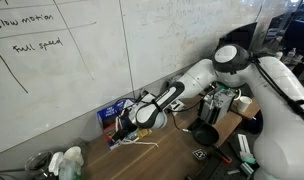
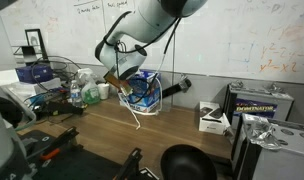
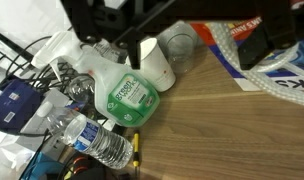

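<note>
In the wrist view my gripper stands open, its dark fingers far apart at the top. A white cord [image 3: 250, 68] loops by the right-hand finger; whether it touches the finger I cannot tell. Beneath lies a blue, red and white box [image 3: 224, 60], partly covered by the cord and finger. From outside, my gripper [image 1: 126, 126] is low in front of the blue box [image 1: 108, 112] near the whiteboard wall. The second exterior view has the gripper [image 2: 120, 86] beside the box [image 2: 146, 84], with a strand of cord [image 2: 132, 112] trailing onto the table.
A green-filled spray bottle [image 3: 127, 92], a water bottle [image 3: 100, 140], a white cup [image 3: 156, 64] and a clear glass [image 3: 178, 42] crowd one side. A black pan [image 2: 188, 160] occupies the near table. Bare wood [image 2: 142, 138] lies in front of the box.
</note>
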